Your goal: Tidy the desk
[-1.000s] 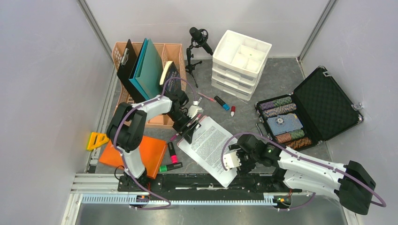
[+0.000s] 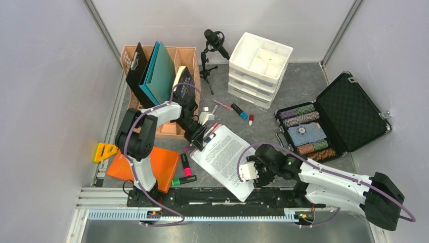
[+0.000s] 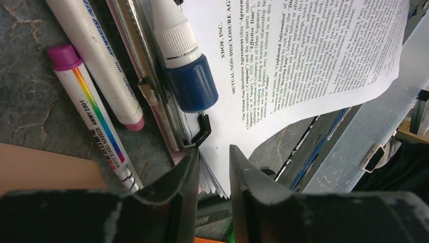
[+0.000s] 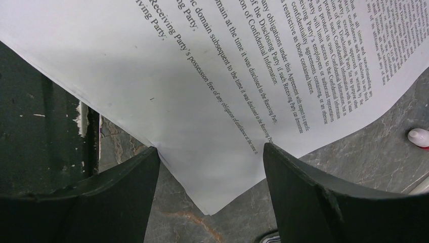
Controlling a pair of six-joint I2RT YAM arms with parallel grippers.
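A clipboard with printed agreement pages lies slanted on the desk. My left gripper is part open at its metal clip end, fingertips at the paper's edge; a blue-and-white bottle lies by the clip, above the fingers. A rainbow-label marker and a white marker lie beside the board. My right gripper is open over the pages' near corner, its fingertips at the paper's edges. An orange folder lies at the near left, with green and pink highlighters beside it.
A file organizer holds folders at back left. A microphone, white drawer unit and open chip case line the back and right. Loose pens and small items lie mid-desk, with bare surface between.
My left gripper has shifted slightly over the clipboard's clip end, a little to the left in the top view. The right arm has barely moved.
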